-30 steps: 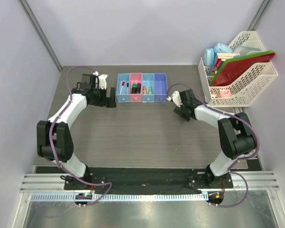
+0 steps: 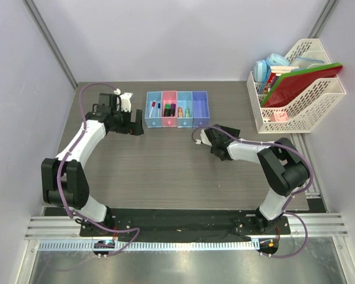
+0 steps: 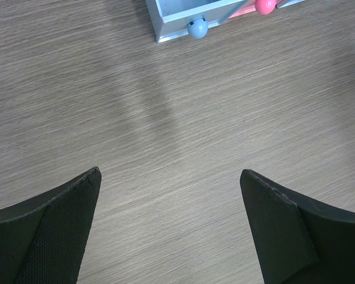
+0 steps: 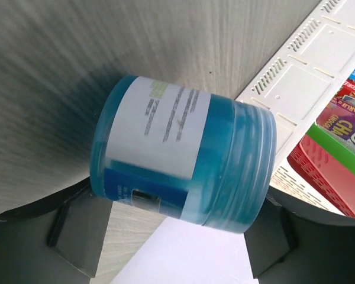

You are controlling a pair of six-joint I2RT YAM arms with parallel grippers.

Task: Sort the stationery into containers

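A row of blue, pink and purple compartments (image 2: 200, 118) holds pens, markers and small bottles in the top view. My left gripper (image 2: 136, 123) stands open left of it; in the left wrist view nothing is between its fingers. My right gripper (image 2: 231, 133) is right of the containers, low over the table. In the right wrist view a lidded cylindrical jar (image 4: 154, 136), blue-green with a white label, lies sideways across that gripper's fingers; whether they grip it is unclear.
A white basket (image 2: 302, 118) at the right holds folders, books, blue cases and a pink item. The middle and front of the table (image 2: 160, 171) are clear.
My right arm has swung left and a little toward the front from one second ago, and its gripper has turned. The left arm has shifted very slightly.
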